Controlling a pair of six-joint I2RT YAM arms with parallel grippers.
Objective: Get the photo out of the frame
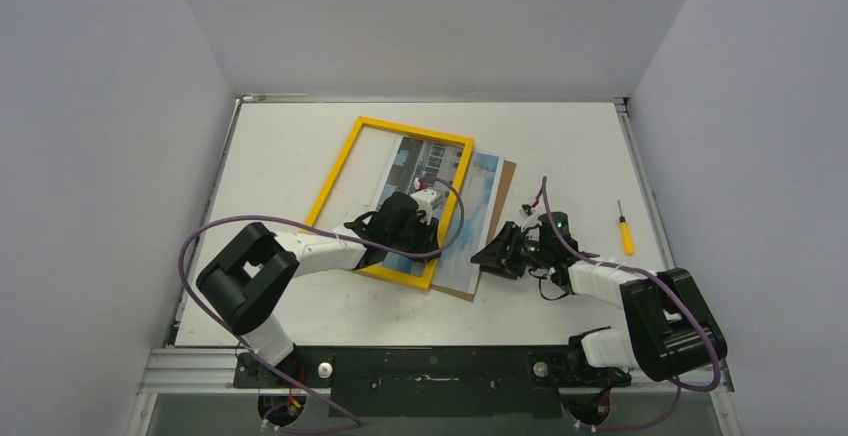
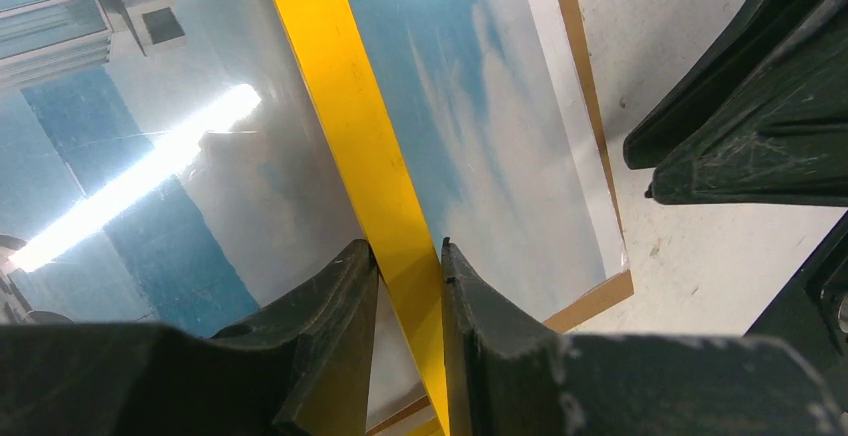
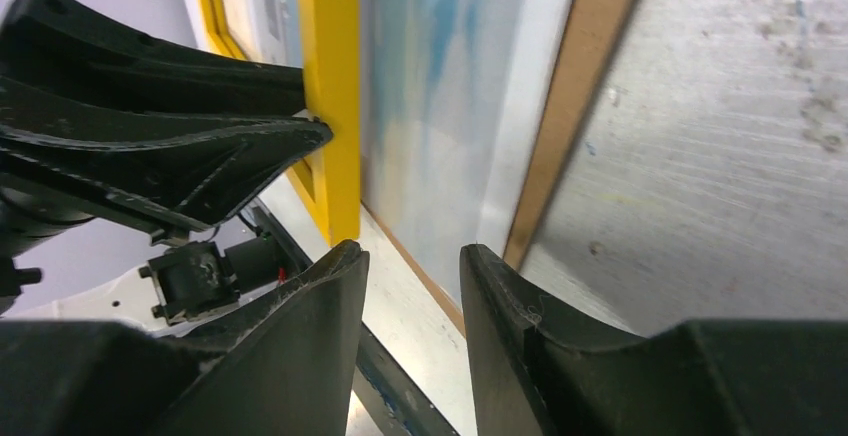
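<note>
The yellow frame (image 1: 338,170) lies tilted on the table. My left gripper is shut on its right bar. The photo (image 2: 480,126), a blue-and-white picture under a shiny clear sheet, shows both inside the frame and beyond that bar. A brown backing board (image 1: 502,191) sticks out at its right edge. My right gripper is low by the near right corner of the photo and board. A gap shows between its fingers in the right wrist view, with photo and board behind it. Whether it grips either cannot be made out.
A yellow-handled screwdriver (image 1: 626,234) lies near the table's right edge. Purple cables (image 1: 250,219) loop over both arms. Bare white table (image 1: 570,146) is free at the back right and front middle.
</note>
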